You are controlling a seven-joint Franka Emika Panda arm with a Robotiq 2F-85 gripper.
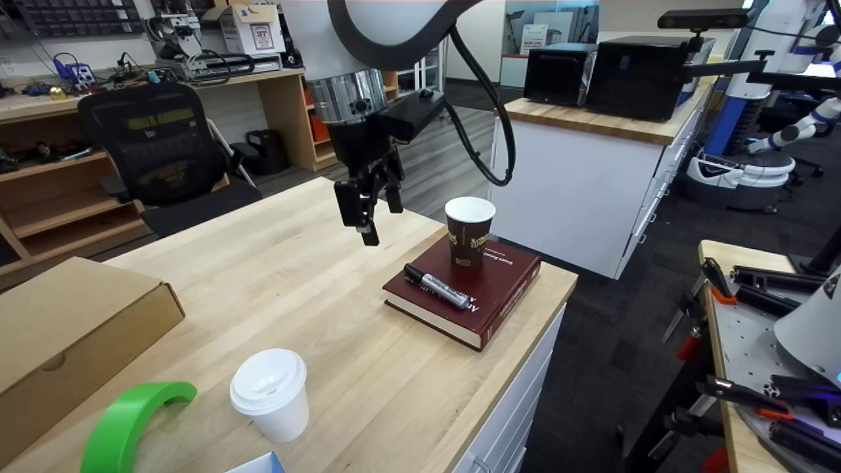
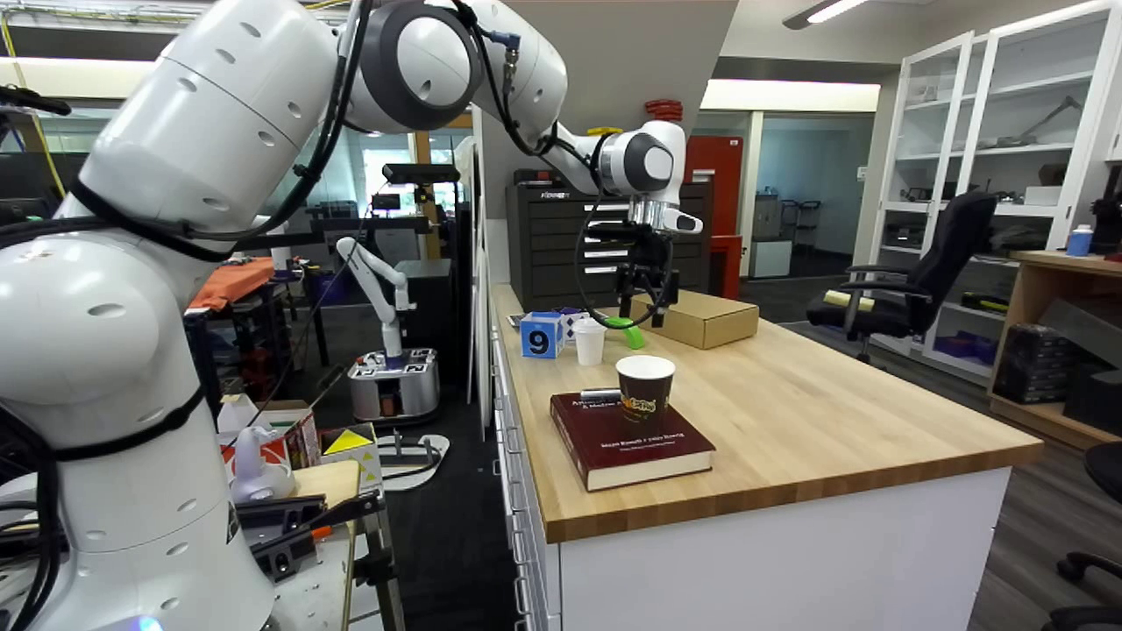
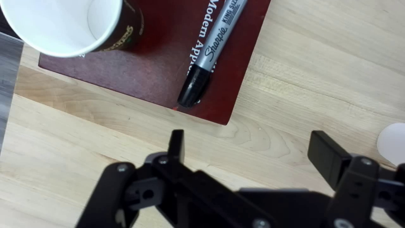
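Note:
On the table lies a dark red book (image 1: 504, 272), carrying a brown paper cup (image 1: 470, 236) and a silver Sharpie marker (image 1: 438, 288). The cup stands upright and looks empty in the wrist view, where its white inside (image 3: 57, 22) shows. The marker (image 3: 216, 41) rests flat, its black cap near a corner of the book. My gripper is open above the bare wood beside that corner, its fingers (image 3: 176, 146) wide apart with nothing between them. In exterior view 1 the gripper (image 1: 380, 219) hangs over the table, left of the book.
A white lidded cup (image 1: 272, 394), a green arch (image 1: 130, 422) and a cardboard box (image 1: 79, 335) occupy the table's other end. Exterior view 2 also has a blue number block (image 2: 542, 335) there. Bare wood (image 2: 831, 405) covers much of the table. The book lies close to the table edge.

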